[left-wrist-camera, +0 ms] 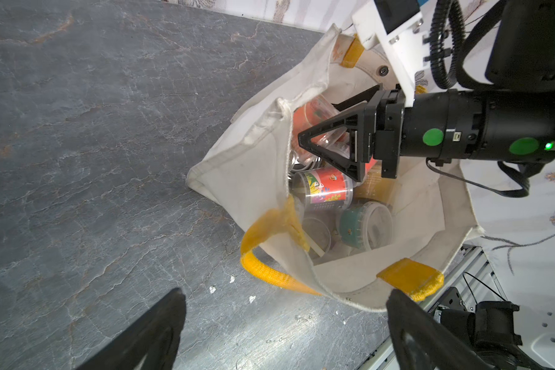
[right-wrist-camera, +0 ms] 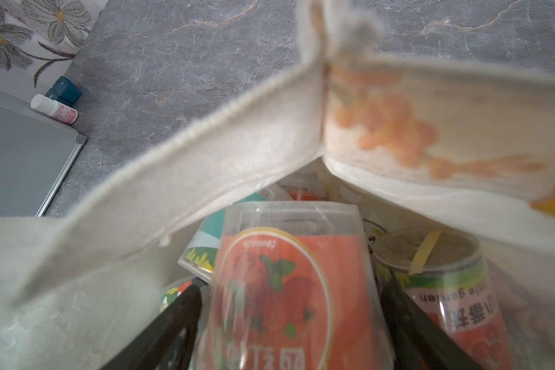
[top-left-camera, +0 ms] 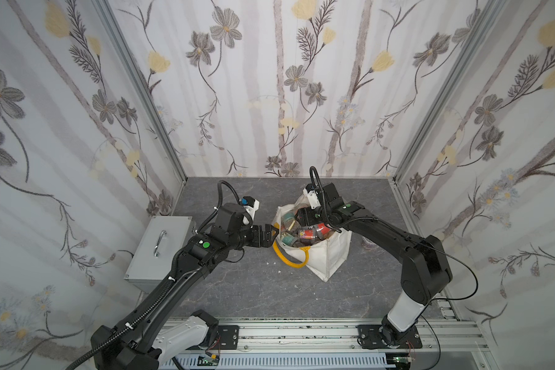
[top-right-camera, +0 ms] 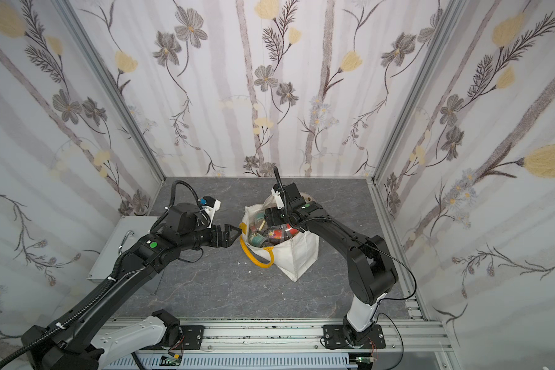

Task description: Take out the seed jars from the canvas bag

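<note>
The canvas bag (top-left-camera: 326, 259) with yellow handles stands mid-table, holding several seed jars (left-wrist-camera: 326, 188). My right gripper is down inside the bag, its fingers either side of a red tomato jar (right-wrist-camera: 289, 296) near the back; whether they touch it is unclear. Another tomato jar (right-wrist-camera: 450, 308) and a teal jar (left-wrist-camera: 363, 225) lie near it. My left gripper (top-left-camera: 268, 235) hangs open at the bag's left side, by the yellow handle, nothing between its fingers.
A grey metal box (top-left-camera: 148, 252) sits at the left with a small white bottle (right-wrist-camera: 53, 109) near it. A clear jar (top-left-camera: 370, 243) stands right of the bag, partly behind the right arm. The front of the table is mostly free.
</note>
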